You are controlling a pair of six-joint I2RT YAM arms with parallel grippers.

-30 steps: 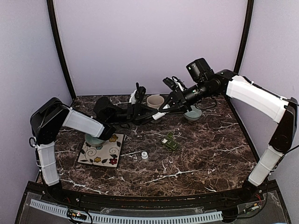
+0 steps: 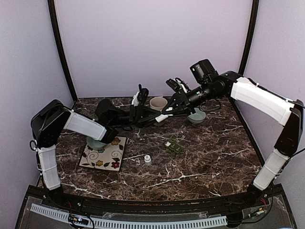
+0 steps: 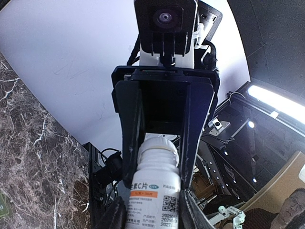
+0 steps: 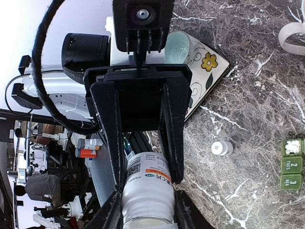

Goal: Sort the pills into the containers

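Observation:
Both grippers meet above the table around a white pill bottle (image 2: 163, 116) with an orange label stripe. In the left wrist view it sits between the fingers of my left gripper; in the right wrist view it is between those of my right gripper. Both grip on it, though the exact contact is partly hidden. Below, a green pill organizer (image 4: 291, 164) has white pills in one compartment. A small white cap-like container (image 4: 221, 148) stands near it.
A flowered tray (image 2: 114, 152) with a pale bowl (image 2: 95, 144) lies at left. A cream cup (image 2: 158, 102) and another bowl (image 2: 197, 118) stand at the back. The front and right of the table are clear.

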